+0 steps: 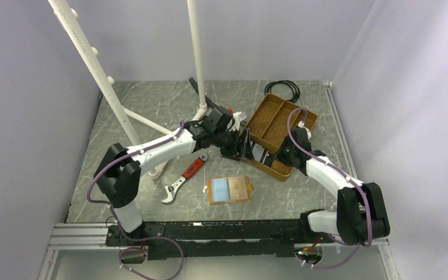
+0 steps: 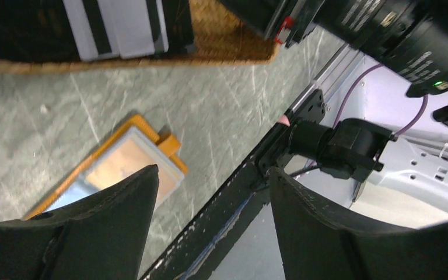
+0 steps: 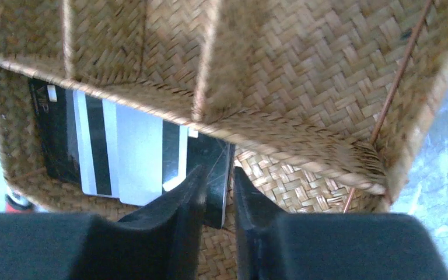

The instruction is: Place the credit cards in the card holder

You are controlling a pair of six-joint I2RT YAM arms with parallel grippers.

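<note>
Black and silver cards [image 3: 134, 151] lie in the front compartment of a woven box [image 1: 271, 116], at the box's left end in the right wrist view. The card holder [image 1: 227, 189], tan-edged with blue and beige faces, lies on the table's front part, also low in the left wrist view [image 2: 134, 163]. My right gripper is over the cards' right end, its fingers part open, blurred, with a narrow gap. My left gripper stands open, high at the box's left end, nothing between its fingers.
An adjustable wrench [image 1: 178, 184] lies left of the holder. White pipes [image 1: 198, 52] and a dark tube stand or lie at the back left. A coiled cable [image 1: 281, 84] sits behind the box. The table right of the holder is clear.
</note>
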